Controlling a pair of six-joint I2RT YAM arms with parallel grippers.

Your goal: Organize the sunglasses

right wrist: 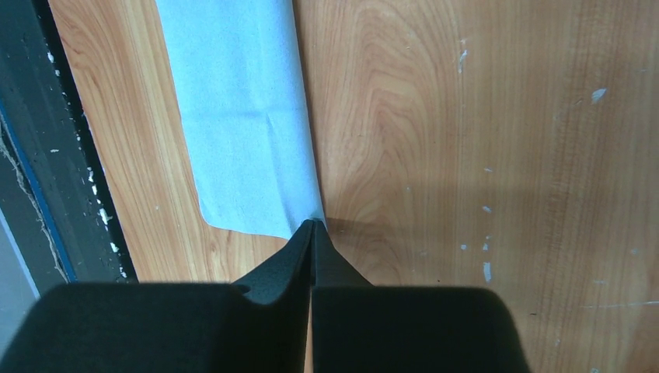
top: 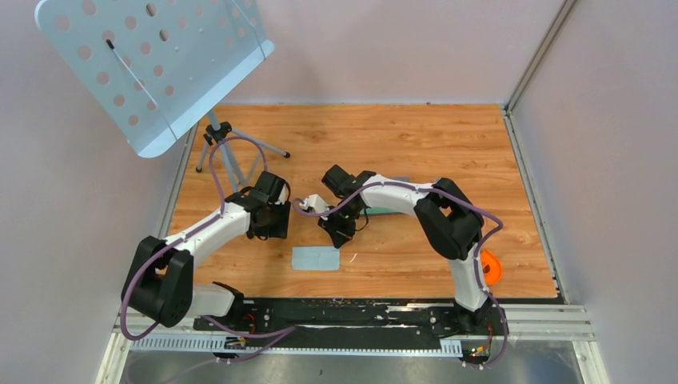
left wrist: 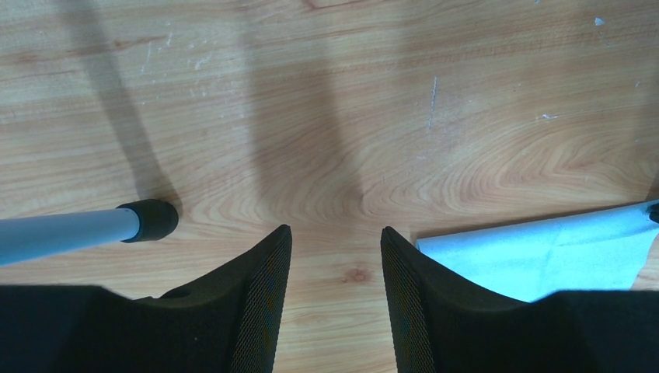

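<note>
A folded light-blue cloth [top: 316, 258] lies flat near the table's front edge. In the right wrist view, the shut fingertips of my right gripper are at one corner of the cloth [right wrist: 241, 132], with nothing visible between them. My left gripper is part open and empty, over bare wood to the left of the cloth [left wrist: 544, 256], whose edge shows past its right finger. No sunglasses can be made out in any view. A green-teal object [top: 384, 210] lies partly hidden beneath the right arm; I cannot tell what it is.
A tripod [top: 228, 156] with a large perforated white panel [top: 160, 64] stands at the back left; one leg foot [left wrist: 151, 220] is near my left gripper. An orange round object [top: 491, 267] sits at the right edge. The back and right of the table are mostly clear.
</note>
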